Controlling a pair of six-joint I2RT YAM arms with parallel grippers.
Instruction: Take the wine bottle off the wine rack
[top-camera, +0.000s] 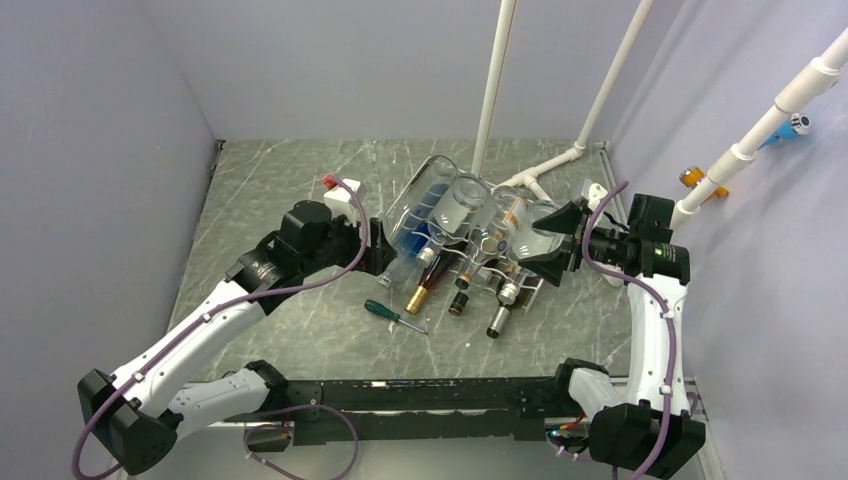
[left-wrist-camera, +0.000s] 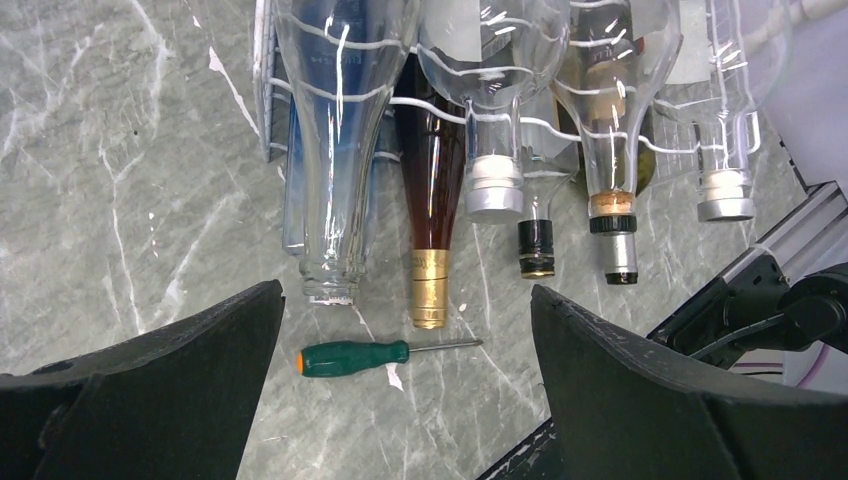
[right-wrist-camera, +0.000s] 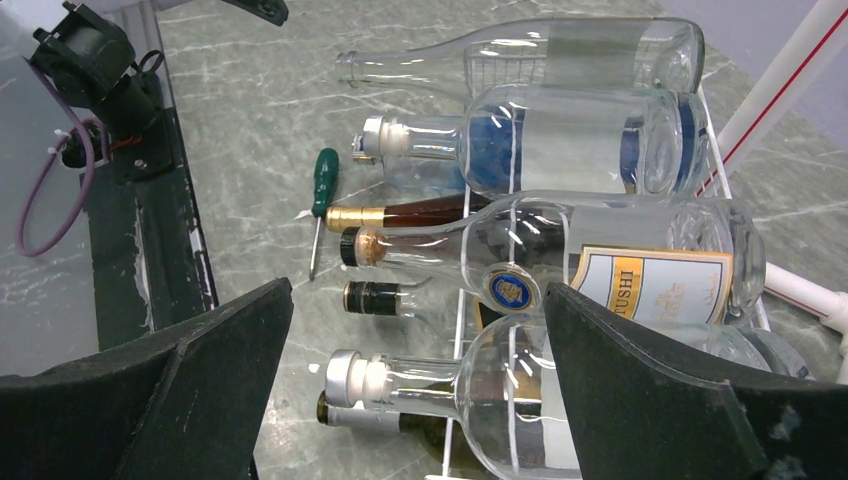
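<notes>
Clear glass bottles and darker ones lie in two layers on a wire wine rack (left-wrist-camera: 546, 126), necks toward the table's front. In the left wrist view, an uncapped clear bottle (left-wrist-camera: 338, 200) lies at the rack's left end, and a dark red bottle with a gold neck (left-wrist-camera: 431, 230) shows lower down. A clear bottle with an orange-edged label (right-wrist-camera: 650, 280) appears in the right wrist view. My left gripper (top-camera: 386, 258) is open, left of the rack. Open too, my right gripper (top-camera: 548, 243) stands at the rack's right end, by a round clear bottle (right-wrist-camera: 510, 390). Neither holds anything.
A green-handled screwdriver (top-camera: 392, 315) lies on the table in front of the bottle necks. White pipes (top-camera: 493, 85) rise behind the rack, and another pipe (top-camera: 765, 120) runs along the right. The left part of the tabletop (top-camera: 262, 190) is bare.
</notes>
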